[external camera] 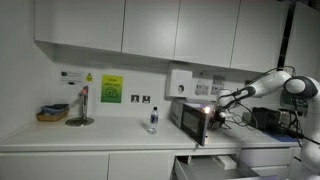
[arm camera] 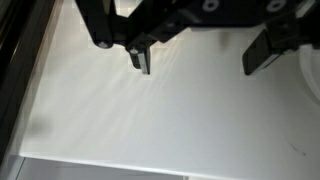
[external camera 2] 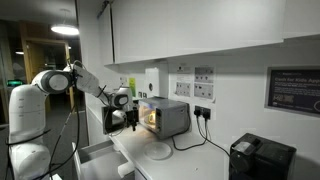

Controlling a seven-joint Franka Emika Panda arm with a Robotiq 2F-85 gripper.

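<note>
My gripper is open over the white counter [arm camera: 170, 120], with nothing between its fingers. In exterior view 2 the gripper [external camera 2: 128, 117] hangs in front of the silver microwave [external camera 2: 168, 117]. The microwave door [external camera: 194, 122] stands open, and a light glows inside. A round white plate [external camera 2: 158, 151] lies on the counter beside the microwave; what seems to be its edge [arm camera: 312, 70] shows at the right of the wrist view.
An open drawer [external camera: 205, 168] juts out below the counter. A black appliance [external camera 2: 260, 158] stands farther along. A bottle [external camera: 153, 121], a tap [external camera: 84, 103] and a basket [external camera: 52, 112] are to the left in exterior view 1. Cabinets hang overhead.
</note>
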